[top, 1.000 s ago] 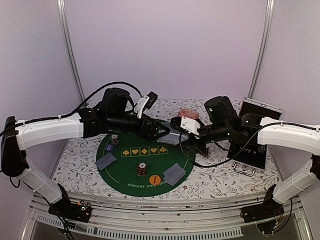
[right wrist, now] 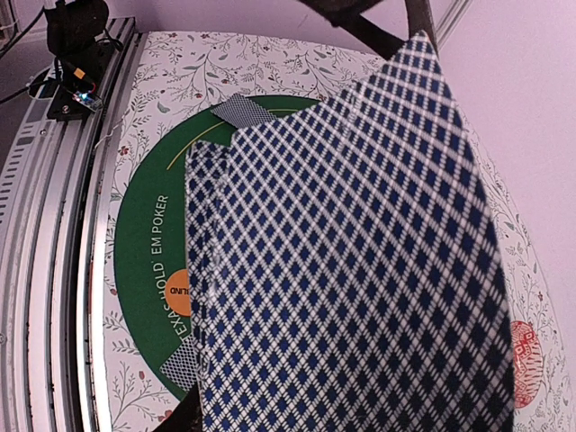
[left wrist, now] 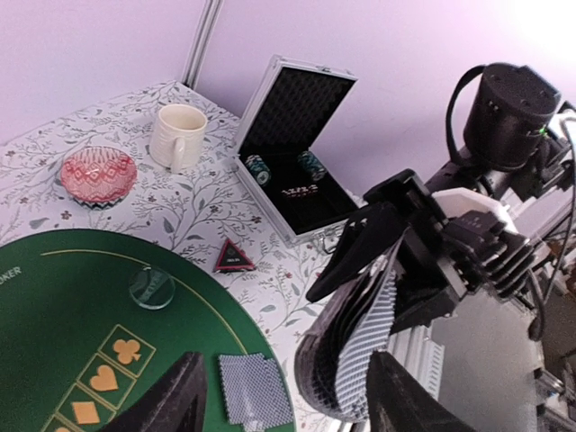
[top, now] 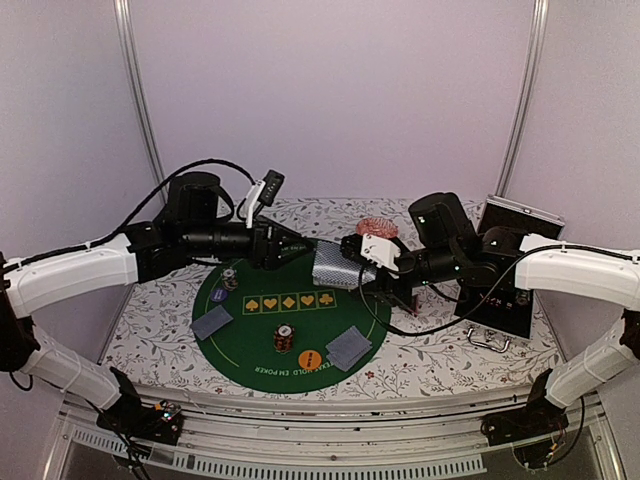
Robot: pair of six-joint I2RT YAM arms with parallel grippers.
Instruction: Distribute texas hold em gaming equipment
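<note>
My right gripper (top: 362,262) is shut on a deck of blue-and-white patterned cards (right wrist: 351,270), held above the right side of the green poker mat (top: 240,345). The deck (left wrist: 364,355) shows its edge in the left wrist view. To its left, my left gripper (top: 305,245) stands open. Its fingers (left wrist: 180,396) are spread, with no card visible in their grasp. Face-down cards lie on the mat: one pair (top: 348,348) at the right front, others (top: 211,321) at the left. A chip stack (top: 284,338) stands near the mat's front, beside an orange blind button (top: 309,358).
An open black case (top: 510,220) stands at the right. Behind the mat are a red patterned bowl (left wrist: 99,176) and a white mug (left wrist: 177,135). A red triangular marker (left wrist: 234,257) lies beside the mat, and a clear round disc (left wrist: 151,288) rests on it.
My left gripper has drawn back to the left, away from the deck, uncovering more of it. The right arm and the deck have stayed in place, as have the cards on the mat.
</note>
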